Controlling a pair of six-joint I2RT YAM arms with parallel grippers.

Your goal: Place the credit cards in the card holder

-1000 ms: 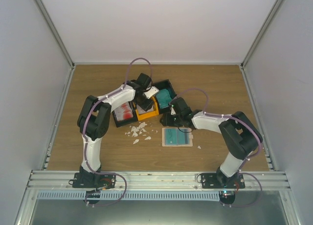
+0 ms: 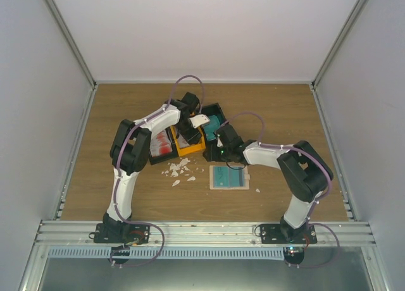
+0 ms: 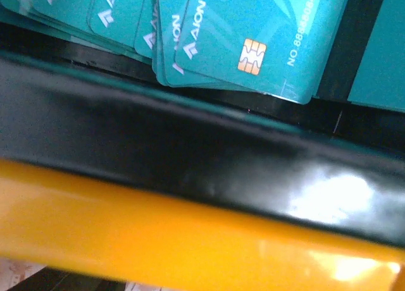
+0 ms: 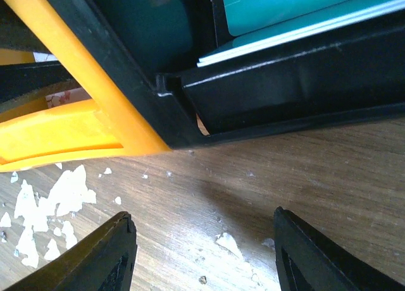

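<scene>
Teal credit cards (image 3: 221, 44) printed AION lie overlapped in a black tray (image 3: 114, 123); the top one has a gold chip. In the top view these teal cards (image 2: 212, 128) sit in the right-hand tray. My left gripper (image 2: 192, 138) is over the orange tray beside it; its fingers cannot be made out, so whether it is open or shut is unclear. My right gripper is open, with bare wood and white scraps seen between its fingers. It stays just outside the black tray's near corner. The card holder (image 2: 229, 185), pale-edged with teal panels, lies flat at the front.
An orange tray (image 2: 191, 150) stands between the teal cards' tray and another black tray (image 2: 164, 157) holding red-and-white cards (image 2: 161, 143). White scraps (image 2: 179, 167) litter the wood in front of the trays. The table's right and front left are clear.
Across the top views my left arm has swung right over the orange tray, toward the teal cards' tray. The right gripper has shifted slightly left. The card holder has stayed put.
</scene>
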